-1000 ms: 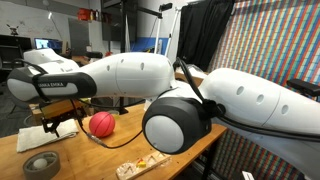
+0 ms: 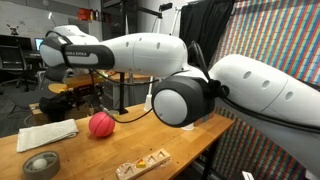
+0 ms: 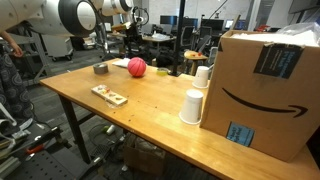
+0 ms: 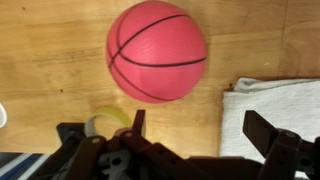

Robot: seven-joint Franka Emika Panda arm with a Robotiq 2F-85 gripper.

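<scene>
My gripper stands open in the wrist view, its dark fingers wide apart with nothing between them. Ahead of it lies a pink-red ball (image 4: 157, 50) with black seams, whole and untouched. To the right, a folded white cloth (image 4: 238, 115) is partly covered by one finger. A yellow tape roll (image 4: 103, 122) shows partly behind the left finger. From exterior view 1, the gripper hangs above the table near the cloth (image 2: 47, 136) and the ball (image 2: 102, 124). A dark grey tape roll (image 2: 42, 165) rests in front of the cloth.
A wooden block board (image 3: 109, 96) lies on the near side of the table. Two white cups (image 3: 191, 106) and a large cardboard box (image 3: 258, 95) occupy the right of exterior view 2. Bare tabletop (image 3: 150, 112) stretches between the board and the box.
In exterior view 1 the arm and gripper have risen and shifted right, from over the cloth, uncovering more of it. The ball, cloth and grey tape have stayed put.
</scene>
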